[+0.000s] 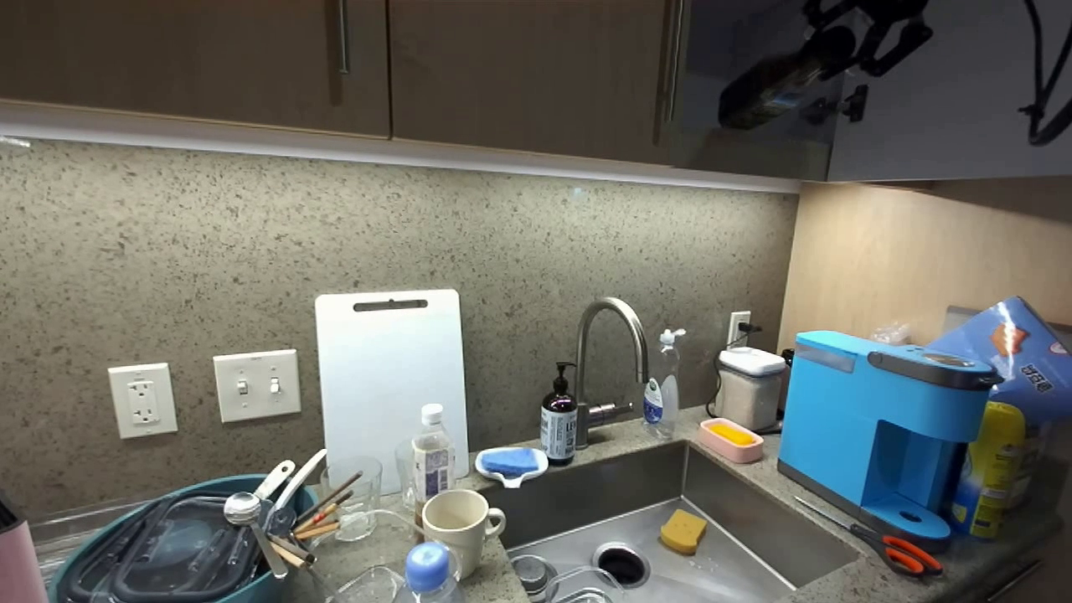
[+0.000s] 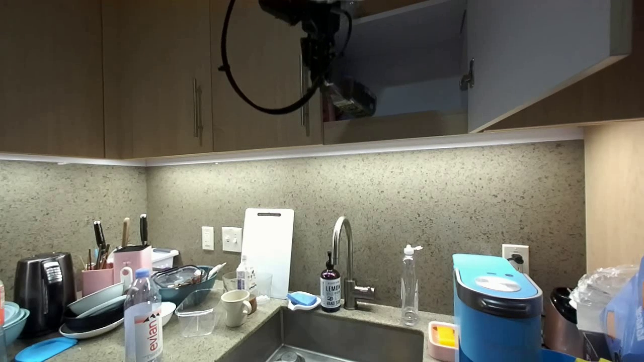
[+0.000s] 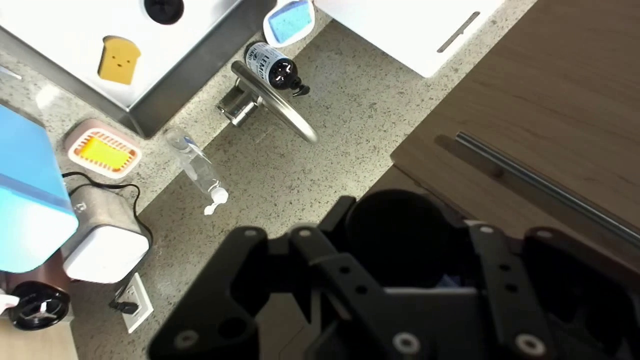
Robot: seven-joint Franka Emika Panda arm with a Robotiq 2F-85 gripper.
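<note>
A dark bottle-like container (image 1: 769, 92) with a pale label hangs tilted in front of the open upper cabinet (image 2: 398, 127). My gripper (image 1: 846, 45) is shut on its capped end, and the body points out to the lower left in exterior view 1. Exterior view 2 shows the container (image 2: 353, 98) at the cabinet opening, just below my wrist. In the wrist view, its round black end (image 3: 399, 231) fills the space between the fingers and hides the rest. Deep shadow obscures the contact and the label's wording.
The cabinet door (image 2: 543, 60) stands swung out to the right. Below are the sink (image 1: 643, 482), faucet (image 1: 613, 311), soap bottle (image 1: 559, 417) and clear bottle (image 2: 410, 289). A blue coffee machine (image 1: 874, 422) occupies the right counter; dishes and cups crowd the left.
</note>
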